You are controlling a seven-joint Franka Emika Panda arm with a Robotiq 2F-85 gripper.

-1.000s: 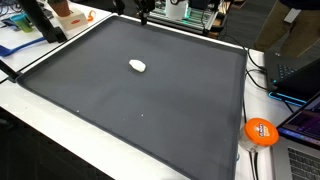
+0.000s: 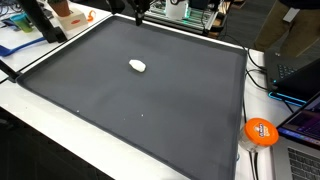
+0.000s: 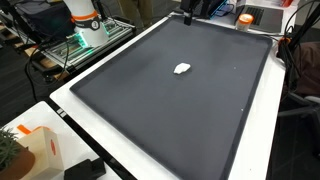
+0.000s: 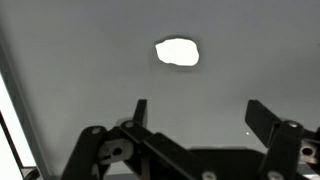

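A small white object point(image 2: 137, 66), flat-looking with a rounded outline, lies alone on the grey board. Exterior view 2 shows the same white piece point(image 3: 182, 68) near the board's middle. From above, the wrist view has the white object point(image 4: 177, 51) beyond the fingertips, with bare board around it. My gripper is open, its black fingers wide apart and nothing between them. In exterior view 1 only the gripper's dark tip point(image 2: 140, 18) shows at the top edge, over the board's far side and apart from the white object.
The grey board point(image 2: 150, 110) is otherwise clear, on a white table. An orange-lidded jar point(image 2: 259, 133) and a laptop point(image 2: 297, 160) stand to the right. A plant pot point(image 3: 14, 158) and a black block point(image 3: 83, 170) sit near the front left in exterior view 2.
In exterior view 1 the dark arm parts at the top edge have shifted slightly. The white object has stayed where it was.
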